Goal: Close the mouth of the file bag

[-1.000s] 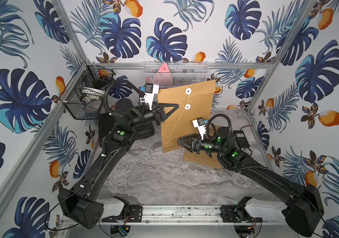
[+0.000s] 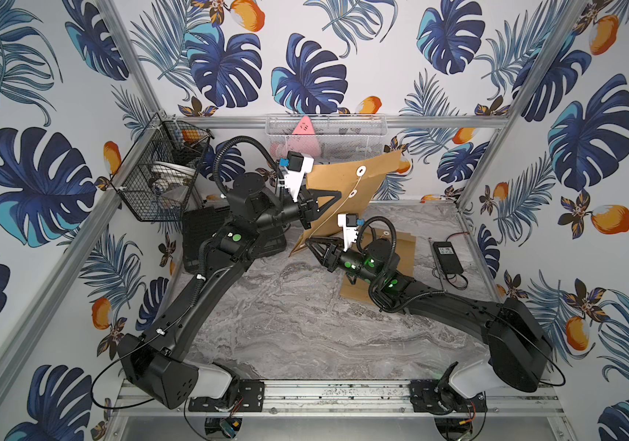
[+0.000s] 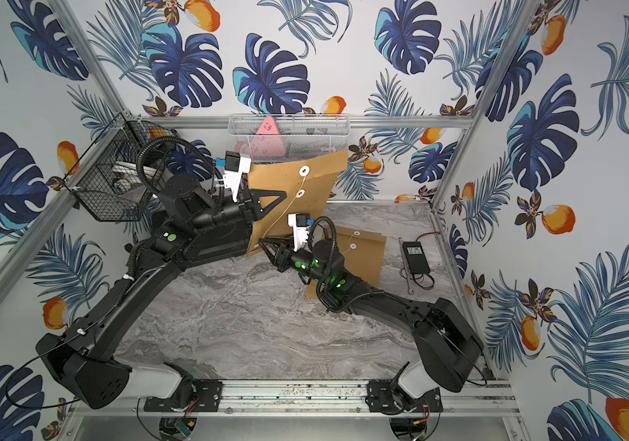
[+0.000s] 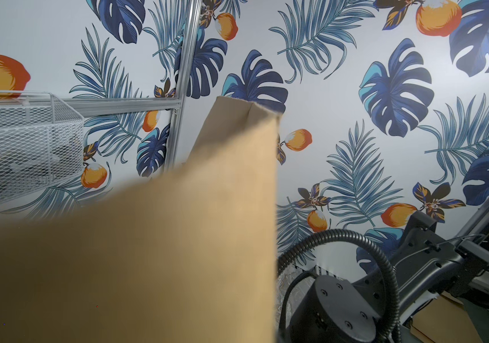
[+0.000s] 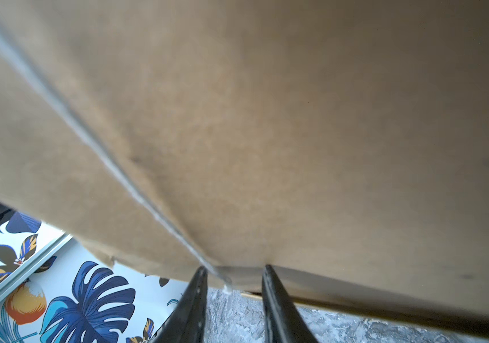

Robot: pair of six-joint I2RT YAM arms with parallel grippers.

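Note:
A brown file bag (image 2: 343,176), with two white buttons (image 3: 303,170) and a string (image 5: 113,165), is held up at a tilt above the table. My left gripper (image 2: 321,202) is at its upper left part, shut on the bag; in the left wrist view the blurred paper (image 4: 141,257) fills the lower left. My right gripper is part open at the bag's lower edge, its fingertips either side of the string's hanging end; whether they touch it I cannot tell.
A second file bag (image 3: 358,261) lies on the table (image 2: 270,330) behind the right arm. A black meter (image 2: 446,261) with leads is at the right, wire baskets (image 2: 160,169) at back and left. The front table is clear.
The bag has tilted further. My left gripper has shifted right, back and slightly down; my right gripper has moved left and back to the string's lower part.

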